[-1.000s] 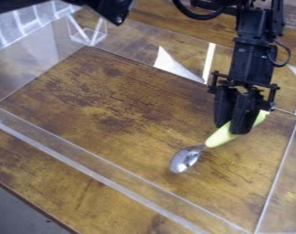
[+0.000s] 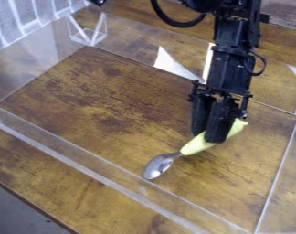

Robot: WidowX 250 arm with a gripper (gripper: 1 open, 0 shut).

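Observation:
My black gripper [image 2: 212, 123] reaches down from the upper right, shut on the pale yellow-green handle of a metal spoon [image 2: 159, 166]. The handle [image 2: 221, 134] angles up to the right under the fingers, and the spoon's bowl points down-left, low over or on the wooden floor of the enclosure; whether it touches cannot be told.
A clear-walled enclosure [image 2: 83, 142] surrounds the wooden surface [image 2: 89, 101], with low walls on the near and right sides and white triangular pieces [image 2: 175, 64] at the back. The left and middle of the floor are empty.
The gripper and spoon have moved toward the lower left, the spoon's bowl now nearer the front wall of the enclosure.

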